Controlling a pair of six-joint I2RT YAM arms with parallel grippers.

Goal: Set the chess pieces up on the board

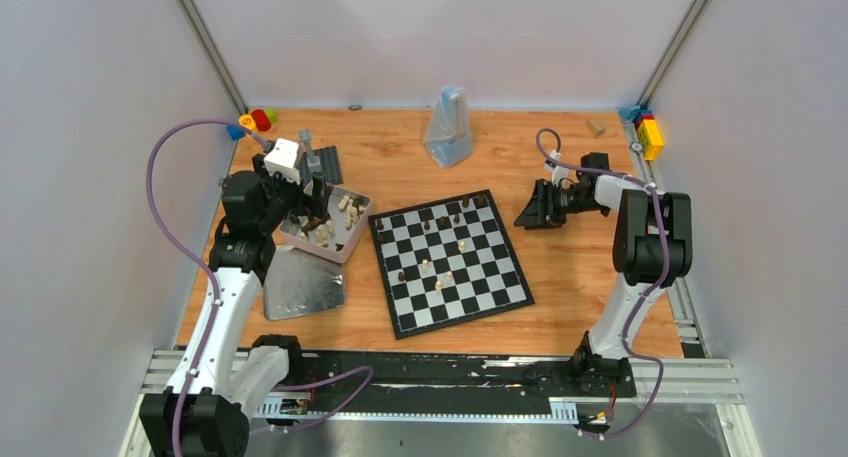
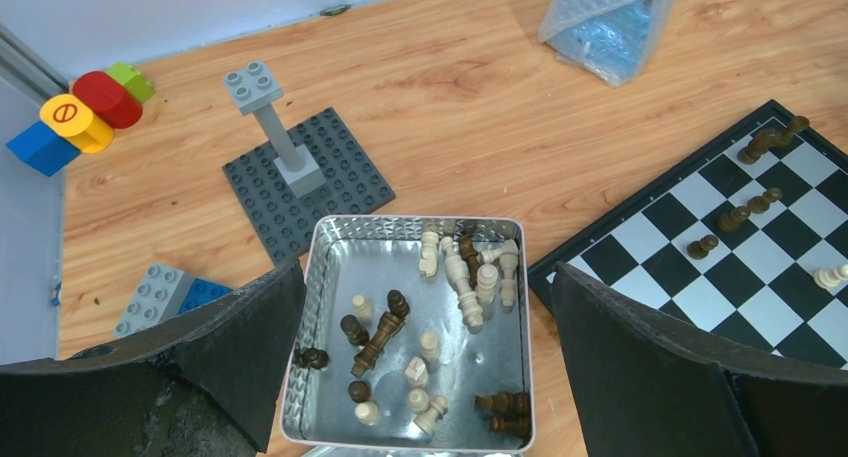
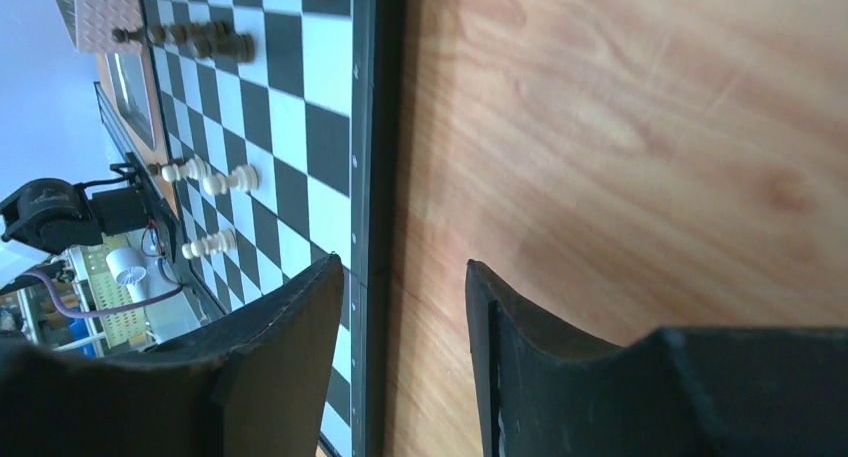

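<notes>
The chessboard (image 1: 450,297) lies mid-table with several dark and light pieces standing on it. A pink-rimmed box (image 1: 345,252) left of it holds many loose pieces, seen as a metal tray (image 2: 455,367) in the left wrist view. My left gripper hangs open over the box, nothing between its fingers. My right gripper is open and low beside the board's right edge (image 3: 375,127), over bare wood, with nothing between its fingers.
Grey building plates (image 2: 270,187) and coloured blocks (image 2: 105,107) stand back left, a plastic-wrapped bag (image 1: 448,132) at the back. A metal sheet (image 1: 305,292) lies front left. The table right of the board is clear.
</notes>
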